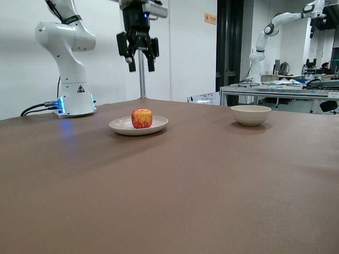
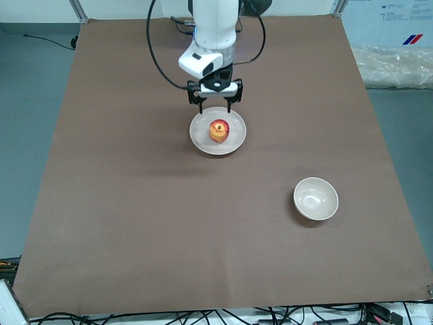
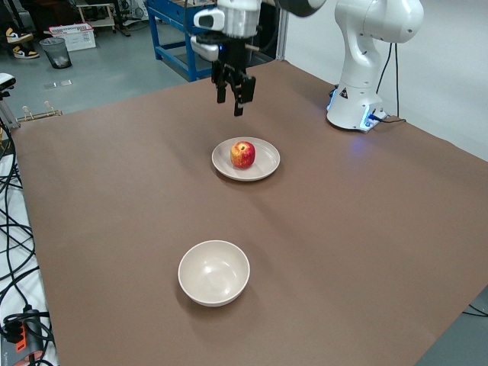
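Observation:
A red-yellow apple (image 2: 218, 131) (image 1: 142, 118) (image 3: 242, 154) rests on a white plate (image 2: 199, 139) (image 1: 119, 127) (image 3: 266, 166). My gripper (image 2: 214, 108) (image 1: 140, 64) (image 3: 229, 101) hangs open above the plate, its fingers apart and nothing between them; in the top view it is well clear of the apple. An empty white bowl (image 2: 316, 198) (image 1: 251, 115) (image 3: 213, 272) stands apart from the plate, at the lower right in the left view.
The brown table (image 2: 149, 223) (image 3: 122, 198) is otherwise clear. Cables and equipment lie along one edge. The white arm base (image 1: 74, 100) (image 3: 354, 107) stands at the table's edge by the wall.

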